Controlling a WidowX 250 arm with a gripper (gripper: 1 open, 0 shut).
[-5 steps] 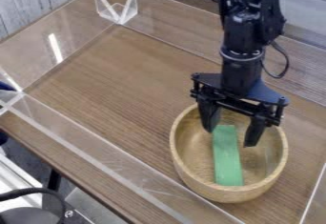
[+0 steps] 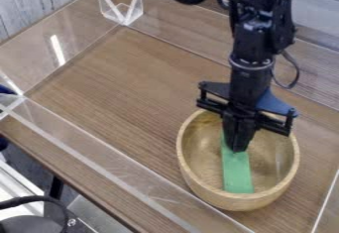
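Observation:
The black robot gripper [image 2: 239,136] hangs over a light wooden bowl [image 2: 199,177], its fingertips low inside the bowl's back half and close together, so it looks shut. A green elongated object [image 2: 237,174] lies in the bowl, its upper end at the fingertips. Whether anything is between the fingers cannot be made out.
The wooden table [image 2: 99,88] is clear to the left and behind the bowl. A small transparent V-shaped piece [image 2: 121,9] stands at the back left. A transparent edge strip runs along the front left, with black cables beyond it at the lower left.
The gripper's fingers have drawn together from a wider spread above the bowl and now sit at the green object's upper end. The bowl has stayed in place.

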